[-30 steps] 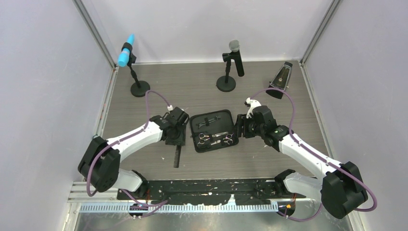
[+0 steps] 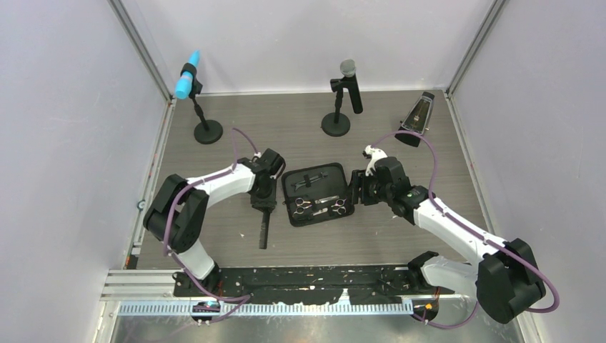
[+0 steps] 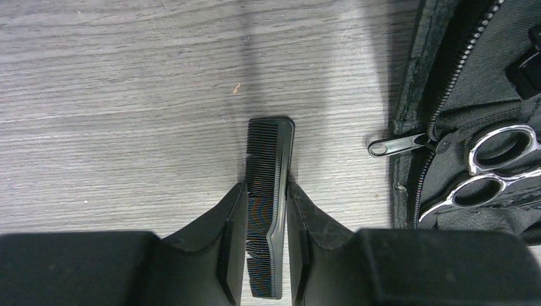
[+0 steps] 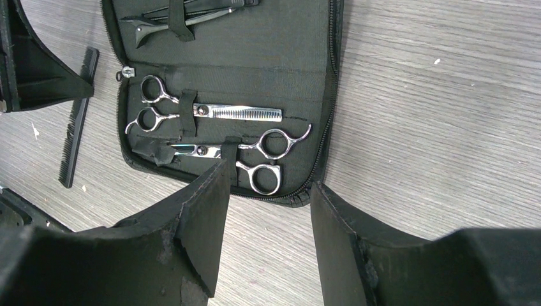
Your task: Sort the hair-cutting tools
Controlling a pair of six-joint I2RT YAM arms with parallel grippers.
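A black comb (image 3: 268,153) lies on the table; in the left wrist view my left gripper has its fingertips down on either side of it, only slightly apart; whether they grip it I cannot tell. The open zip case (image 2: 318,175) holds scissors (image 4: 274,145), thinning scissors (image 4: 245,113) and dark tools (image 4: 204,19) under straps. My right gripper stands open over the case's right end, nothing visible between its fingers.
Two stands (image 2: 208,131) (image 2: 335,123) stand at the back, one with a blue object, the other with a microphone. A dark metronome-like object (image 2: 416,120) is at back right. Table right of the case is clear.
My left arm has moved up in the top view, its gripper shifting slightly over the comb. The right arm has not moved.
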